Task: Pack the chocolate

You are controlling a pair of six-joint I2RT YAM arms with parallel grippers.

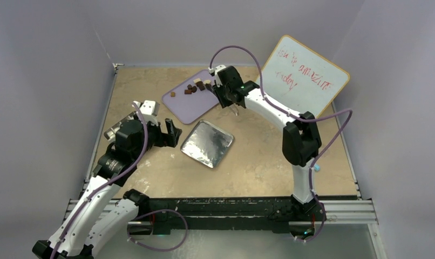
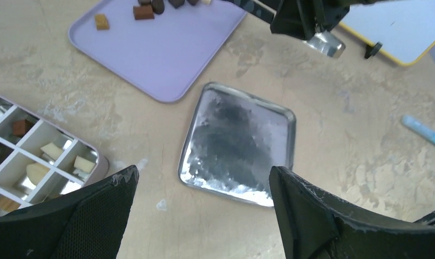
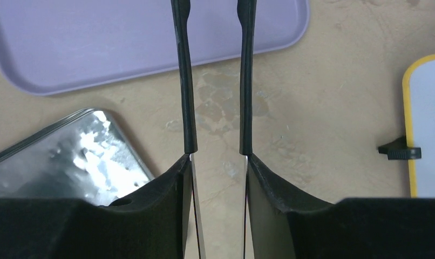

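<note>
A lavender tray (image 1: 188, 110) at the back centre holds several brown and cream chocolate pieces (image 2: 143, 13). A compartment box (image 2: 40, 140), seen at the left wrist view's left, has cream and brown pieces in some compartments. My left gripper (image 1: 175, 133) is left of the metal tray, its fingers apart with nothing visible between them. My right gripper (image 1: 210, 86) is over the lavender tray's right end; in the right wrist view its long tongs are apart, with nothing between them at the tray's edge.
An empty metal tray (image 1: 207, 143) lies in the middle. A whiteboard (image 1: 301, 78) leans at the back right, and a blue pen (image 2: 423, 131) lies on the right of the table. The front of the table is clear.
</note>
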